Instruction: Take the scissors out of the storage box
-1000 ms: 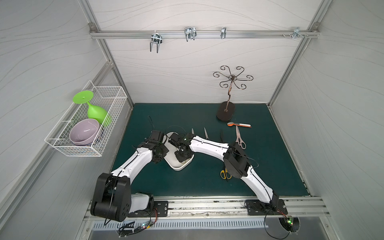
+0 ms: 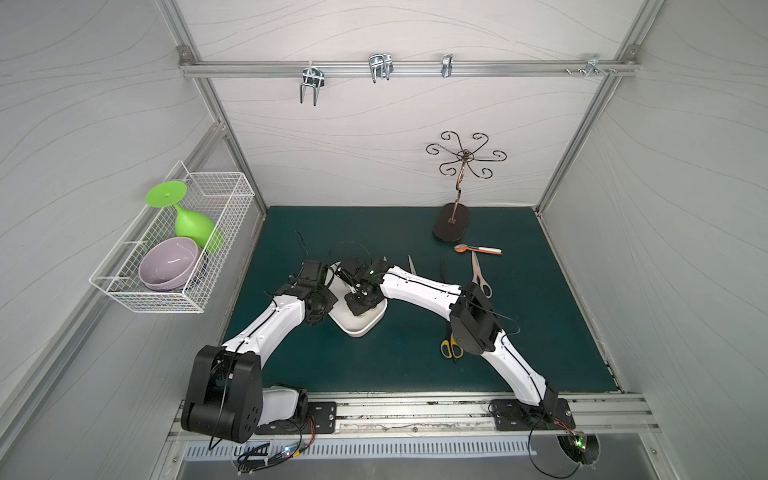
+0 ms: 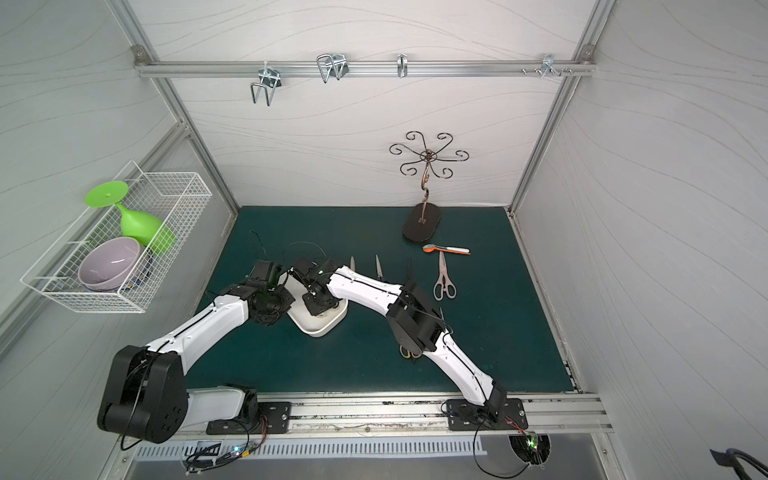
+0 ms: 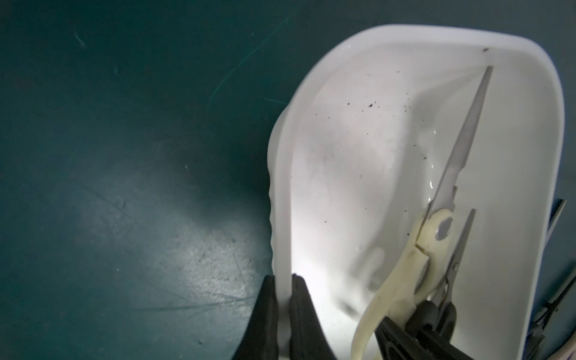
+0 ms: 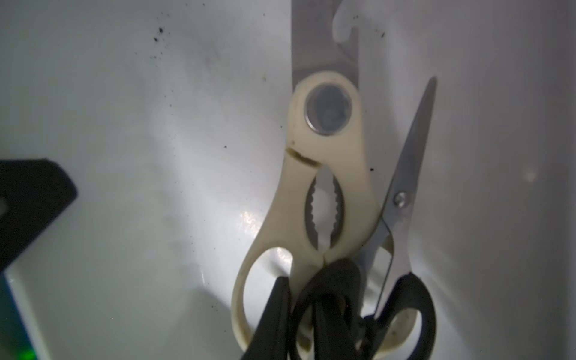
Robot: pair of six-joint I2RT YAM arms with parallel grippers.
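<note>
The white storage box stands at the left of the table, partly covered by both arms in the top views. My left gripper is shut on its left rim, one finger on each side of the wall. Inside lie cream-handled scissors and, overlapping their handles, smaller black-handled scissors. Down at those handles is my right gripper, its fingers a little apart, with part of a black handle loop at the gap. Whether they press on it cannot be told.
Right of the box lie yellow-handled scissors, pink-handled scissors and an orange-and-white tool. A dark stand rises at the back. A wire basket hangs on the left wall. The table's front left is clear.
My right gripper and the front edge of the box have shifted slightly toward the back. The left arm looks unmoved.
</note>
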